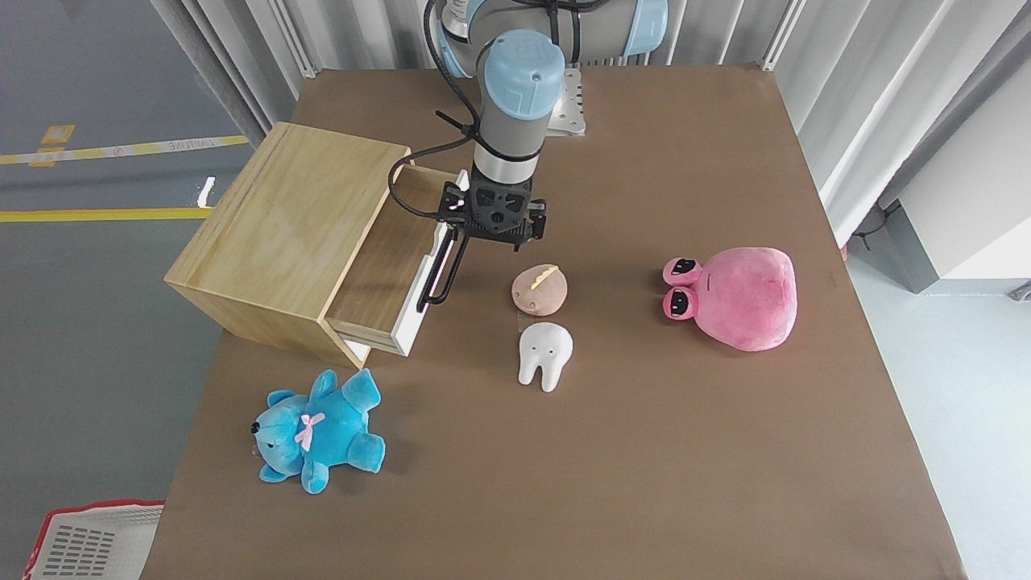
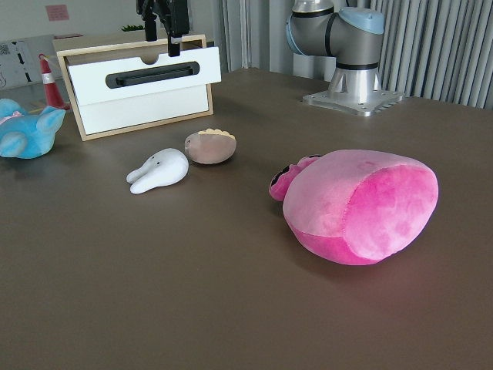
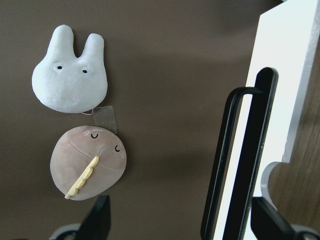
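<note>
The wooden box has its drawer pulled out, with a white front and black handle. My gripper stands open above the drawer front, apart from the handle, nothing seen between its fingers. Beside the drawer lie a round pinkish-brown plush and a white plush; both also show at the left in the wrist view.
A blue bear lies front left of the box, a large pink plush at the right. The table is clear at the front centre and right. A basket stands off the table at lower left.
</note>
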